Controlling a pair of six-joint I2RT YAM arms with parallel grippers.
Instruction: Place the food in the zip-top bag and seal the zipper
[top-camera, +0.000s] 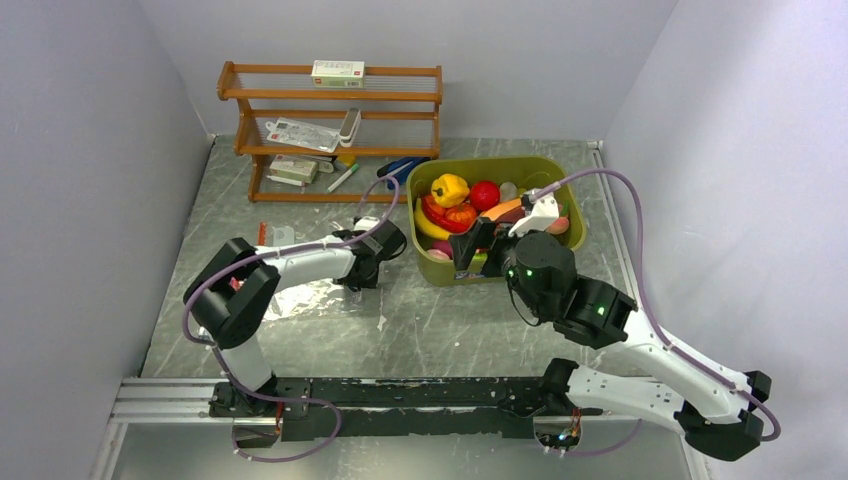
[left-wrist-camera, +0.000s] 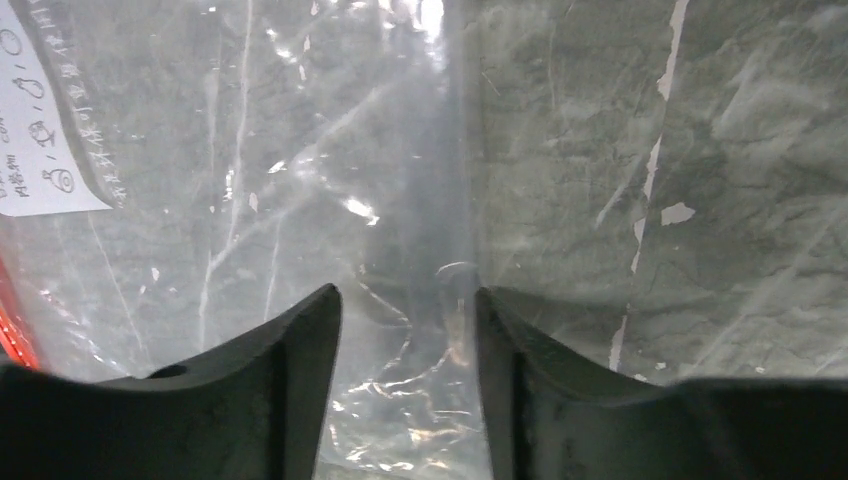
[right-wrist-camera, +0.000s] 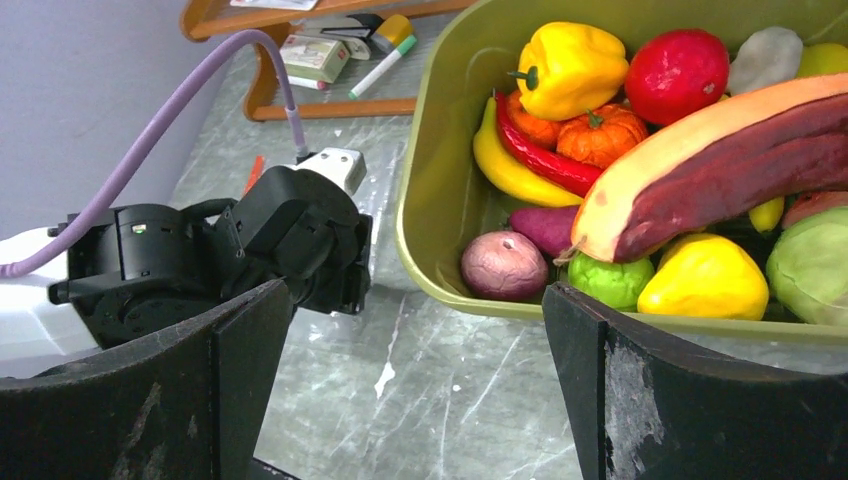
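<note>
The clear zip top bag (top-camera: 305, 302) lies flat on the grey table, partly hidden by my left arm in the top view. Its open-looking plain edge and a paper label (left-wrist-camera: 45, 120) show in the left wrist view. My left gripper hovers at the bag's right edge, its fingers parted; no firm hold on the plastic shows. Toy food fills the green bin, among it a yellow pepper (right-wrist-camera: 572, 70), a red tomato (right-wrist-camera: 678, 76) and a long eggplant-like piece (right-wrist-camera: 715, 165). My right gripper stands open near the bin's front left, empty.
The green bin (top-camera: 425, 265) occupies the table's right half. Behind the bag stands a wooden rack (top-camera: 340, 97) with boxes and a green marker (top-camera: 343, 178). Front-centre table is clear. Walls close in on both sides.
</note>
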